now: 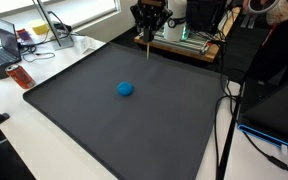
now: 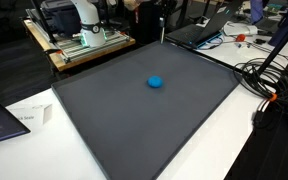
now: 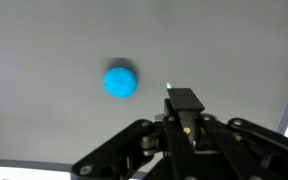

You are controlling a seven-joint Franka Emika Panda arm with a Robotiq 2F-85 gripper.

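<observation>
A round blue object (image 3: 120, 82) lies on the dark grey mat (image 1: 94, 125); it also shows in exterior view 1 as a blue lump (image 1: 125, 88) and in exterior view 2 as a blue lump (image 2: 155, 82). My gripper is shut, to the right of the blue object in the wrist view and apart from it. A thin pale stick (image 1: 148, 52) hangs from the gripper at the mat's far edge in exterior view 1. In the wrist view only a small greenish-white tip (image 3: 168, 86) shows beyond the fingers, which hide the rest.
An orange-red can (image 1: 21, 76) and a laptop (image 1: 1, 50) stand off the mat's left side in exterior view 1. Loose black cables (image 2: 271, 85) lie by the mat in exterior view 2. Most of the mat is bare.
</observation>
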